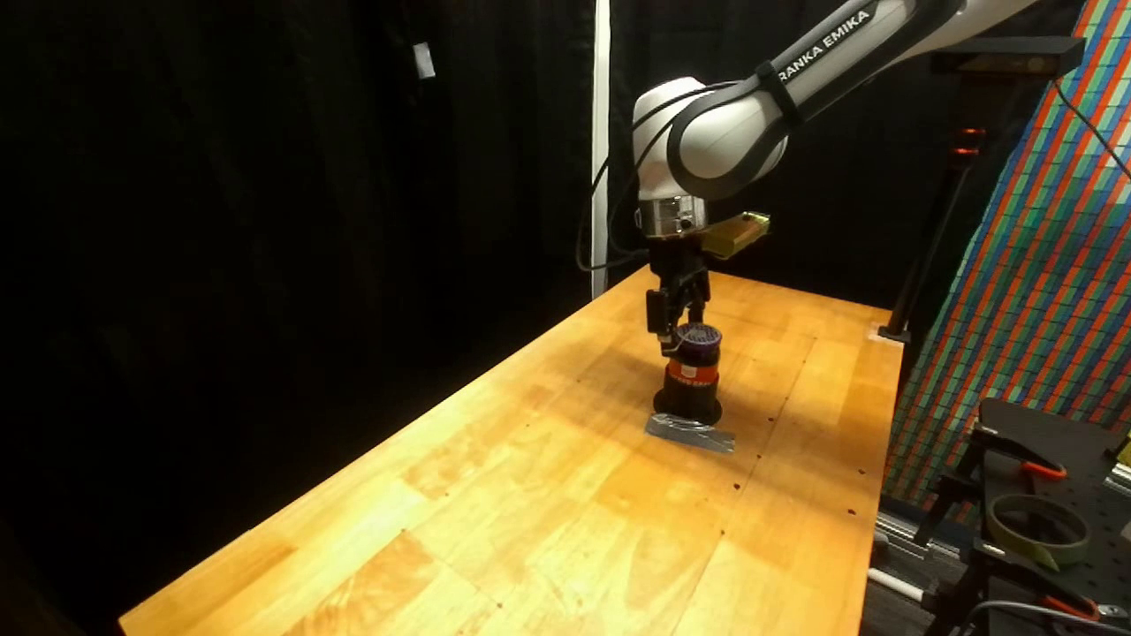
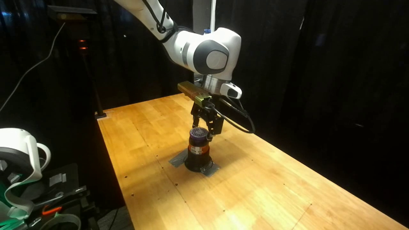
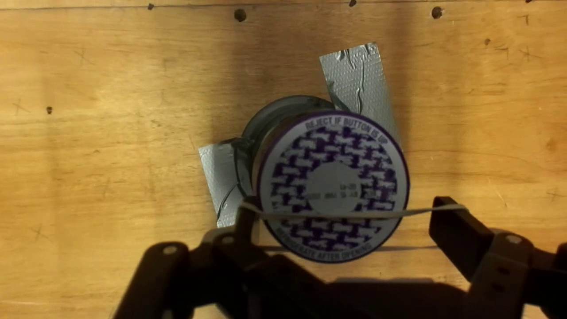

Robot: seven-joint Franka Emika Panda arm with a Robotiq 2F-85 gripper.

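Note:
A jar with a purple and white patterned lid (image 3: 333, 186) stands upright in a black round holder (image 2: 194, 165). An orange label band (image 1: 692, 373) wraps its side. Grey tape strips (image 3: 356, 79) run from the holder to the table. My gripper is open, pointing down, its fingers (image 3: 460, 234) on either side of the lid. A thin band stretches between the fingertips and crosses above the lid in the wrist view. Whether either finger touches the lid, I cannot tell.
The wooden table (image 1: 509, 477) is otherwise clear around the holder. A dark post (image 1: 924, 244) rises at its far corner. Beyond the table's edge, a black side stand carries clamps and a tape roll (image 1: 1036, 528).

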